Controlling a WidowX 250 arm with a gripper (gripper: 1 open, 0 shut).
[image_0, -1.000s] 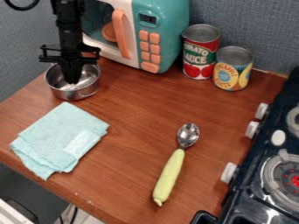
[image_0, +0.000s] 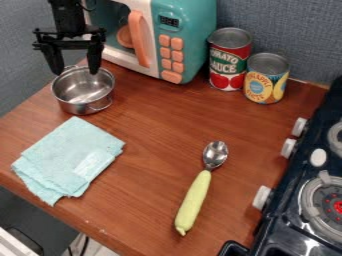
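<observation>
My black gripper (image_0: 68, 62) hangs above a steel bowl (image_0: 83, 97) at the upper left, its fingers spread open above the rim with nothing seen between them. A spoon with a silver head (image_0: 215, 153) and a pale yellow-green handle (image_0: 194, 201) lies at the lower centre. A folded light-blue cloth (image_0: 66, 162) lies below the bowl.
A teal toy microwave (image_0: 171, 27) stands at the back, with a red can (image_0: 229, 59) and a yellow can (image_0: 265, 80) beside it. A black stove (image_0: 303, 205) fills the right side. The wooden table's middle (image_0: 167, 120) is clear.
My gripper has risen out of the bowl to above it. The other things have not moved.
</observation>
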